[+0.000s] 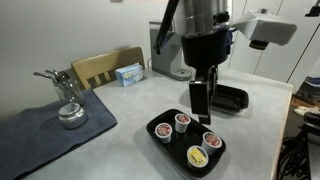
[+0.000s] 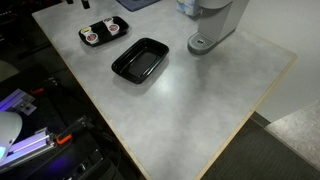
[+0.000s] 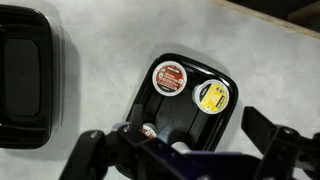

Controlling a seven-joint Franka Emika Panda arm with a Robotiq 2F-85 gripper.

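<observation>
Several small pods sit in a black tray (image 1: 176,150). Three have reddish-brown lids, and the fourth is a yellow-lidded pod (image 3: 212,96). Above this tray hangs my gripper (image 1: 201,98), clear of the pods. In the wrist view its dark fingers (image 3: 262,130) stand wide apart, open and holding nothing. The gripper body covers the near part of the tray there, so two of the pods are partly hidden.
An empty black tray (image 2: 141,60) lies beside the pod tray. A grey machine (image 2: 211,28) stands at the back. Also on the table are a blue box (image 1: 130,74), a metal pot (image 1: 72,116) and a dark cloth (image 1: 40,141). Much of the tabletop is bare.
</observation>
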